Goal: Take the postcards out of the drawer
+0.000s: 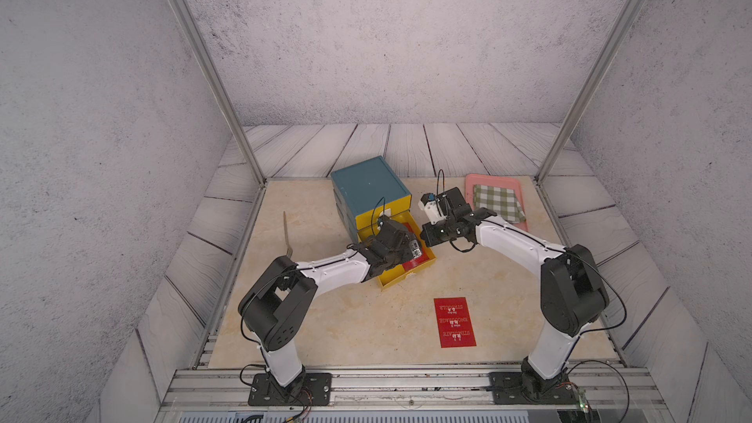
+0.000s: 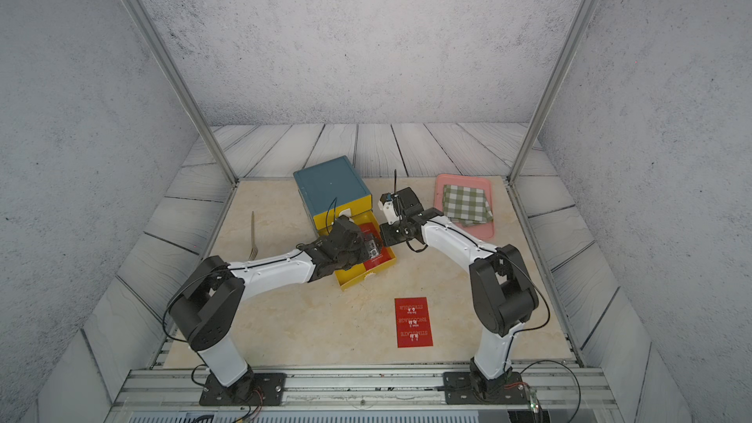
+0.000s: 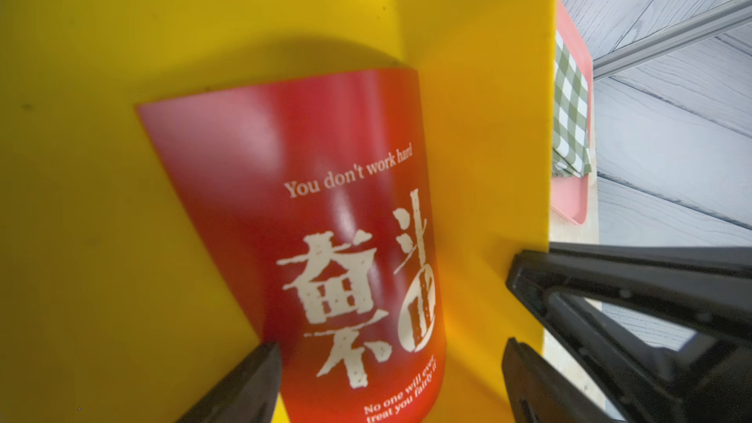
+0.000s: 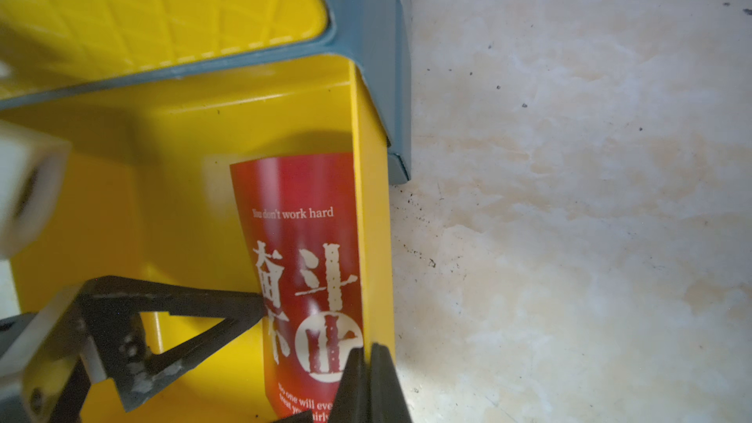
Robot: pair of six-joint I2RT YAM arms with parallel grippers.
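Observation:
The yellow drawer (image 1: 387, 282) is pulled out of the blue cabinet (image 1: 369, 182). Inside it, a red postcard (image 3: 235, 133) with white lettering curves up against the right wall. My left gripper is open over the drawer, its fingers (image 3: 243, 384) spread on either side of the card's lower part; contact is unclear. At the drawer's right wall (image 4: 376, 250), my right gripper is shut, fingertips over the wall's top edge. Whether the thin wall lies between them cannot be told. Another red postcard (image 1: 455, 322) lies flat on the table in front.
On the right is a pink tray (image 2: 442, 188) with a green checked cloth (image 2: 467, 205). A fork (image 2: 253, 235) lies at the left. Both grippers are close together at the drawer. Bare table (image 1: 352, 329) surrounds the front card.

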